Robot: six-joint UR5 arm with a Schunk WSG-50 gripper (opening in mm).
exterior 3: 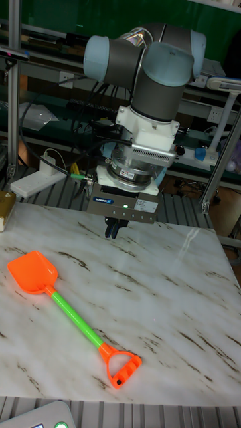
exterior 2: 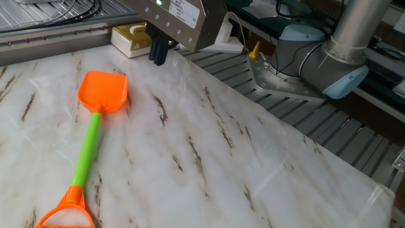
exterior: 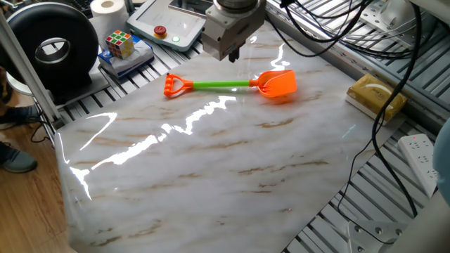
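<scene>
A toy shovel with an orange blade (exterior: 278, 83), a green shaft (exterior: 221, 84) and an orange loop handle (exterior: 176, 85) lies flat on the marble-patterned table. In exterior view 2 its blade (exterior 2: 103, 91) points toward the back and its handle (exterior 2: 67, 214) is cut off by the lower frame edge. My gripper (exterior 3: 114, 231) hangs over the table, pointing down, apart from the shovel. Its short dark fingers (exterior 2: 155, 50) stand close together with nothing visible between them. The whole shovel shows in exterior view 3, with its green shaft (exterior 3: 77, 318) running diagonally.
A yellow-and-white box (exterior: 375, 98) sits at the table's edge, with a black cable hanging across it. A puzzle cube (exterior: 119, 43) rests on a blue-and-white pack beyond the opposite edge. Much of the tabletop (exterior: 204, 183) is clear.
</scene>
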